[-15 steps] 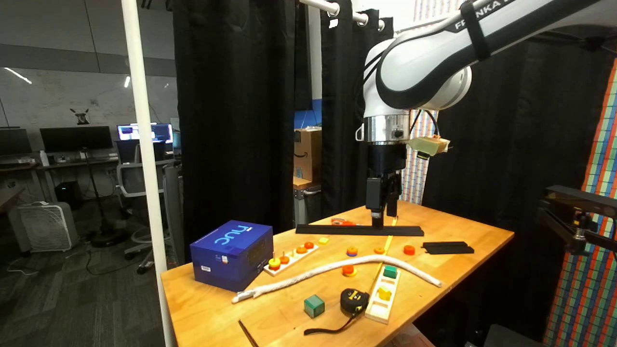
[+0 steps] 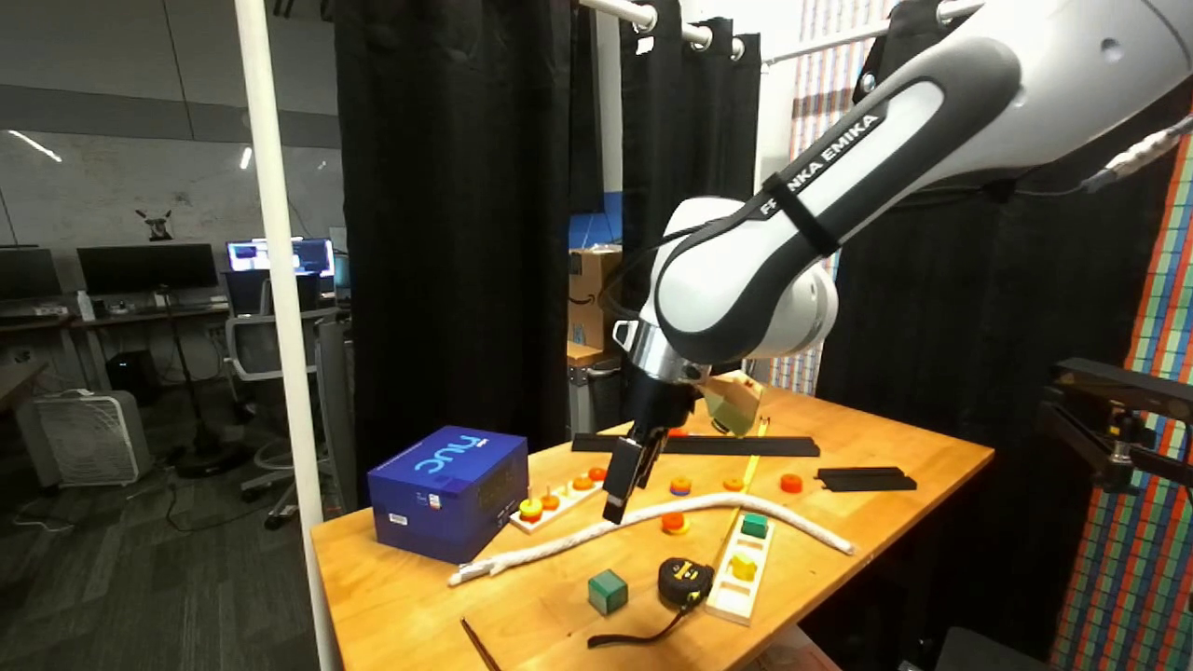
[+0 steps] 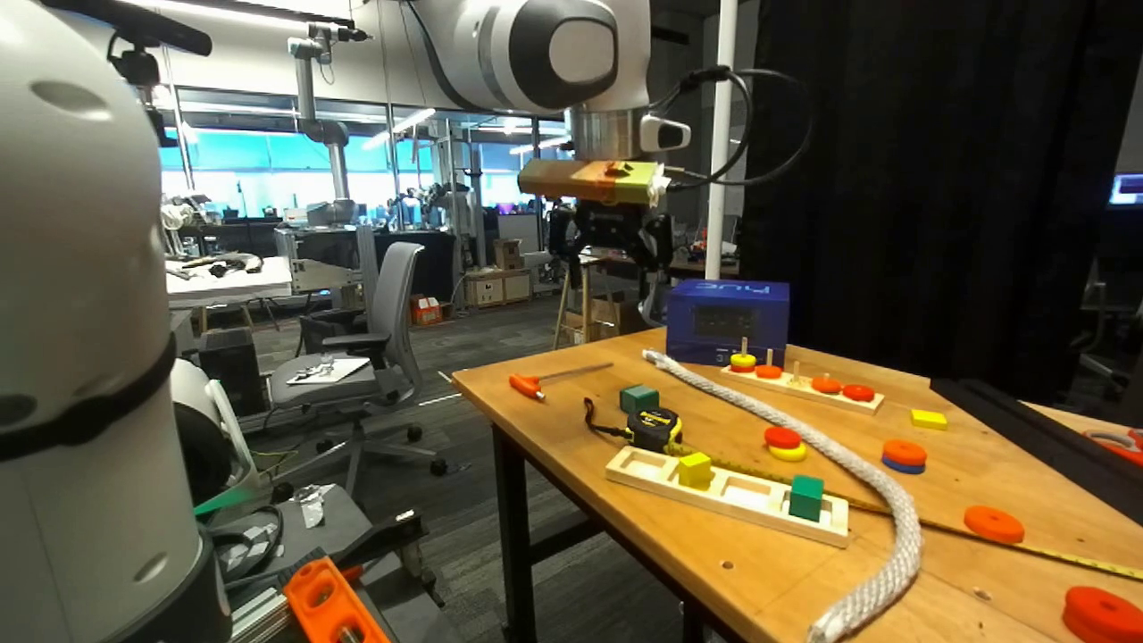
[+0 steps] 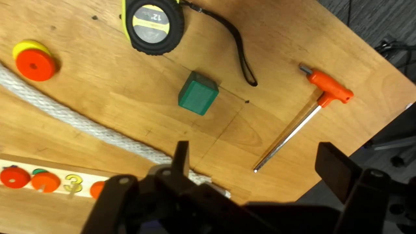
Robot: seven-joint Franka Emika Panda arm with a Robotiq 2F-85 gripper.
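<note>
My gripper is open above the table, its fingers wide apart with nothing between them. Ahead of it in the wrist view lie a green cube (image 4: 199, 95) and an orange-handled hex key (image 4: 329, 85). A black and yellow tape measure (image 4: 154, 25) with a wrist strap rests beyond the cube. The white rope (image 4: 93, 128) runs across the tabletop and passes behind the left finger. In exterior view 2 the wooden tray (image 3: 739, 495) holds a yellow block (image 3: 696, 470) and a green block (image 3: 805, 497).
A blue box (image 2: 447, 492) stands at the table's left end, beside a peg board (image 3: 798, 388) with coloured rings. Several loose discs, such as the orange one (image 3: 994, 524), lie about. Black bars (image 2: 738, 445) lie toward the back. Bare wood surrounds the green cube.
The arm has swung left and lower in exterior view 1, and the gripper has tilted from its upright pose. The table objects have stayed in place.
</note>
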